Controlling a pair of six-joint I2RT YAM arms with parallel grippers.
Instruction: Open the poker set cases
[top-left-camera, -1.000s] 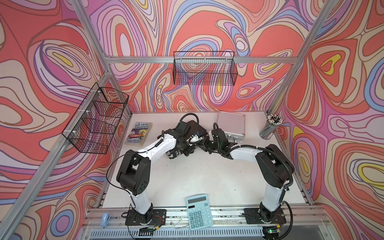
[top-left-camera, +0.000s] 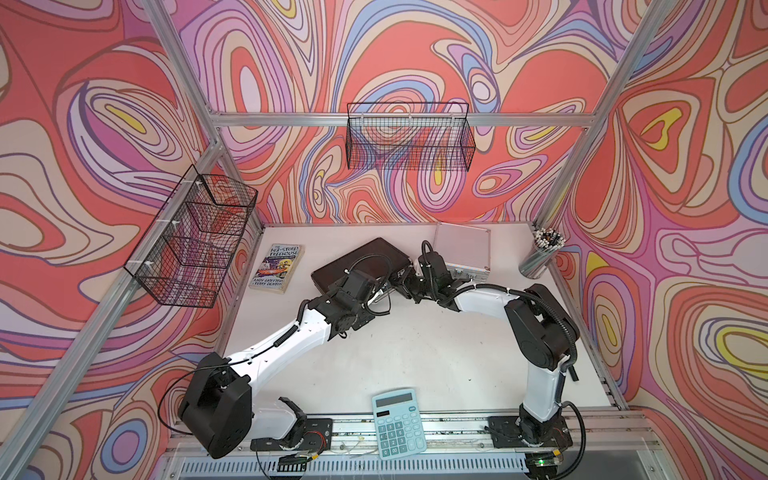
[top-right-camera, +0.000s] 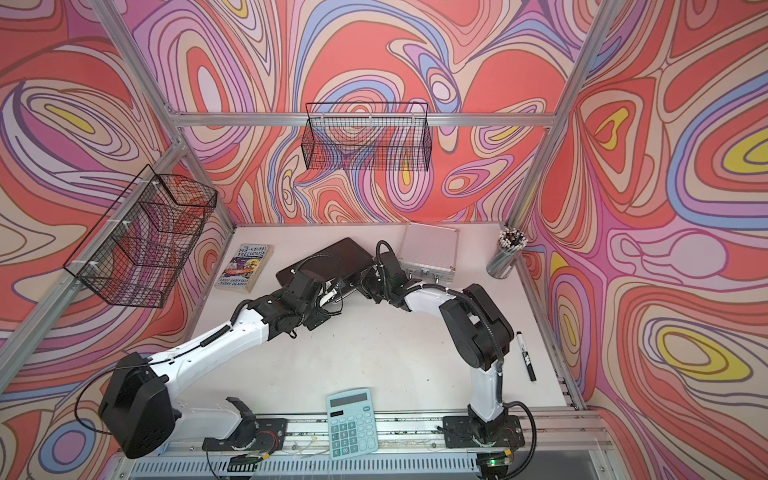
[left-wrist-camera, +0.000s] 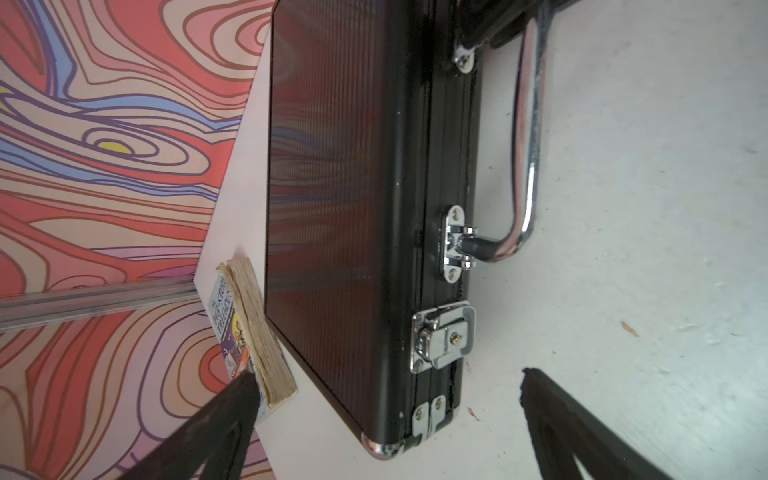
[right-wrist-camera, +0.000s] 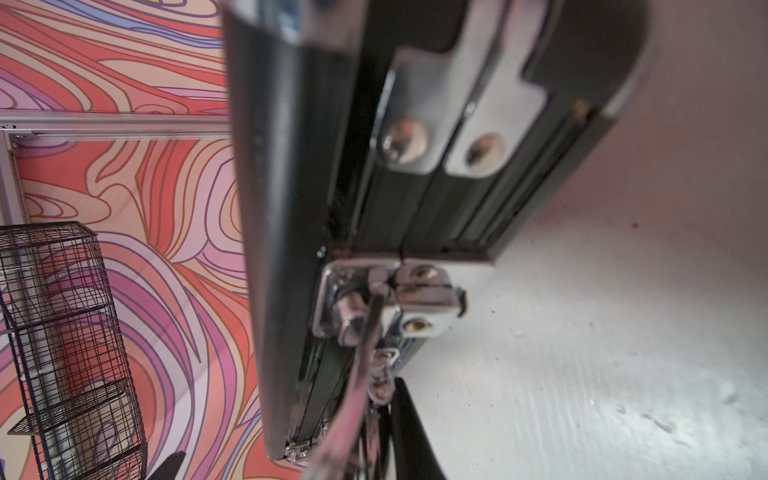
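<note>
The black case (top-left-camera: 360, 264) lies shut at the back of the table, slanted, with its front side toward me. In the left wrist view its near latch (left-wrist-camera: 444, 336) looks fastened, beside the chrome handle (left-wrist-camera: 524, 152). My left gripper is open, its fingers apart with nothing between them. At the case's right front end is my right gripper (top-left-camera: 412, 281), shut, close to the other latch (right-wrist-camera: 392, 297). A blurred thin strip runs from that latch toward the camera; I cannot tell what it is. Behind the right arm lies a closed silver case (top-left-camera: 462, 248).
A book (top-left-camera: 277, 268) lies back left. A cup of sticks (top-left-camera: 540, 254) stands back right. A calculator (top-left-camera: 398, 422) lies at the front edge, and a marker (top-right-camera: 526, 357) at the right. The table's front middle is clear.
My left arm has swung toward the left and its gripper has shifted slightly, so more of the black case's top shows at the left. The right gripper stays nearly where it was.
</note>
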